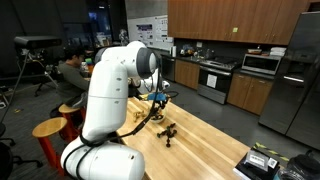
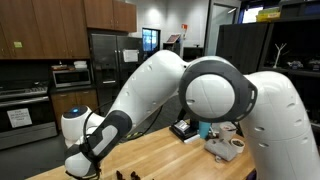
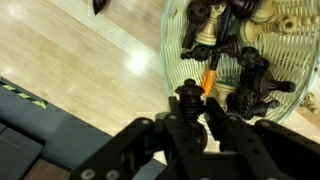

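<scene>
In the wrist view, my gripper is shut on a dark chess piece (image 3: 189, 89), whose top shows between the fingertips. Above it and to the right in that view is a pale woven basket (image 3: 176, 72) holding dark and cream chess pieces; the held piece overlaps the basket's near side. Exterior view 1 has my gripper (image 1: 157, 98) over the basket (image 1: 157, 118), at the far part of the wooden table. From exterior view 2 the gripper (image 2: 84, 170) is at the lower left, its fingertips hard to make out.
Several dark pieces (image 1: 168, 131) lie on the table beside the basket. One small dark piece (image 3: 99, 5) lies at the wrist view's top edge. Red stools (image 1: 48, 128) line the table's left side. The table's right half (image 1: 205, 150) is mostly bare.
</scene>
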